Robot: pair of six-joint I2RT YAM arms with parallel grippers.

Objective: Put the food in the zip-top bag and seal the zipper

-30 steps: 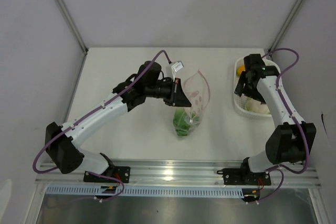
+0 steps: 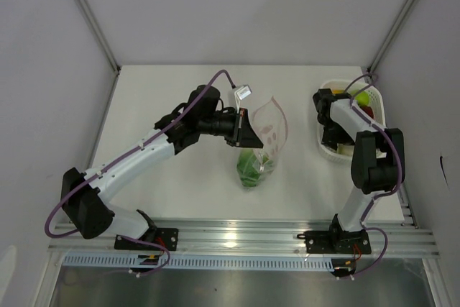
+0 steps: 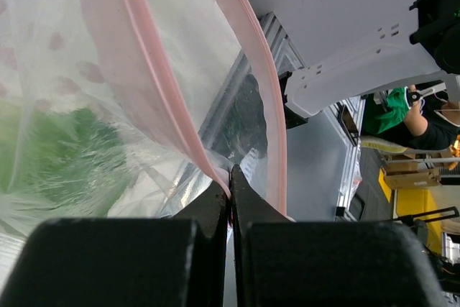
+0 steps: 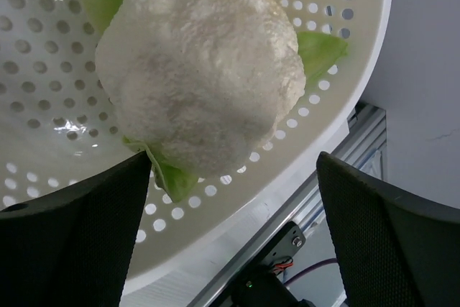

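A clear zip top bag [image 2: 272, 127] with a pink-edged mouth stands on the table, its mouth spread open and something green [image 2: 251, 167] inside. My left gripper is shut on the bag's pink rim [image 3: 169, 88], which runs in between the fingertips. Over the white basket [image 2: 381, 124] on the right, my right gripper stands open. Below its fingers in the right wrist view lies a white, bumpy cauliflower [image 4: 201, 70] with green leaves, at the basket's wall. Nothing is held between those fingers.
The basket also holds a green round item [image 2: 362, 98] and a red one [image 2: 367, 111], partly covered by the right arm. Table space [image 2: 165, 185] around the bag is clear. The basket's wall rises close to the right gripper's fingers.
The right arm has swung left over the basket, its gripper shifting slightly left and toward the near side. The left arm and bag look unmoved.
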